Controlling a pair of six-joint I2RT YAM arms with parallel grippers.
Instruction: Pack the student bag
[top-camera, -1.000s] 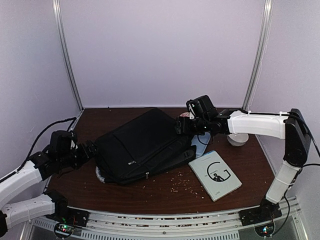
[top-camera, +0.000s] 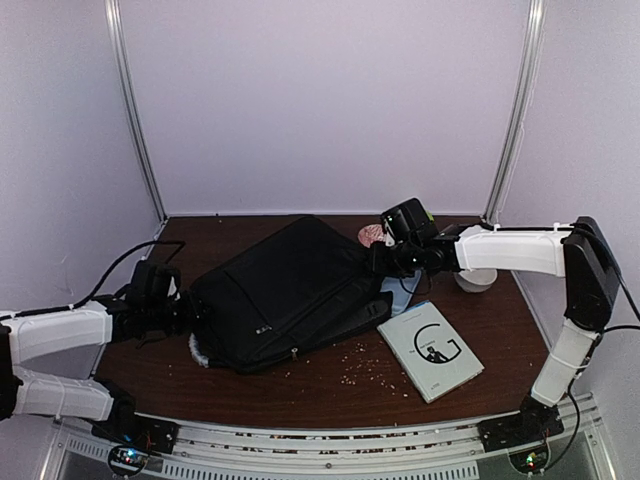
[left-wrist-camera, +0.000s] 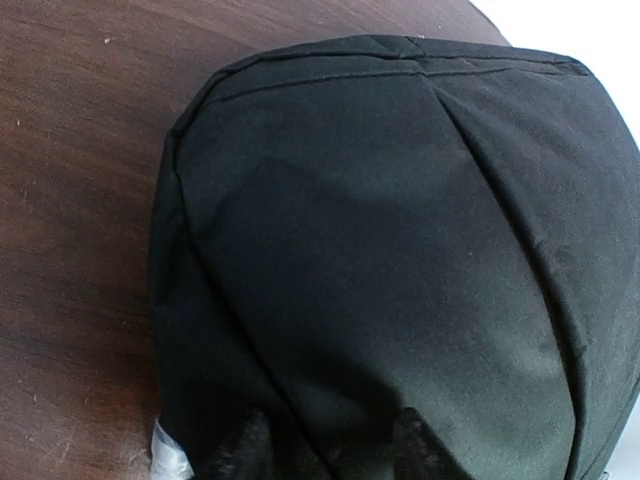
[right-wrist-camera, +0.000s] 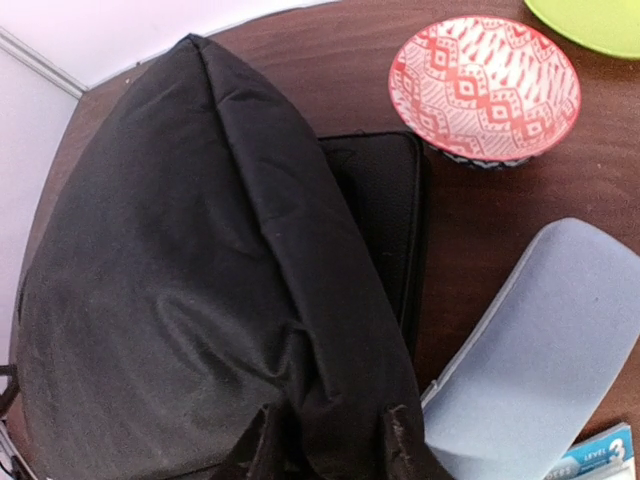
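The black bag (top-camera: 285, 290) lies flat and slanted across the middle of the table. At its left end is my left gripper (top-camera: 197, 308); in the left wrist view its fingers (left-wrist-camera: 250, 450) stand apart over the black fabric. At the bag's right end, my right gripper (top-camera: 378, 262) has its fingers (right-wrist-camera: 264, 445) parted on either side of a raised fold of the bag (right-wrist-camera: 340, 410). Whether either finger pair touches the cloth is hard to see. A white book (top-camera: 430, 350) lies to the right of the bag, beside a light blue case (right-wrist-camera: 545, 350).
A red patterned bowl (right-wrist-camera: 487, 85) and a green dish (right-wrist-camera: 595, 20) stand at the back right, and a white bowl (top-camera: 476, 280) sits below the right arm. Small crumbs (top-camera: 365, 370) are scattered in front of the bag. The table's back left is clear.
My left gripper has moved right, onto the bag's left end. The right gripper has shifted slightly right and down along the bag's right end. The bag looks barely moved.
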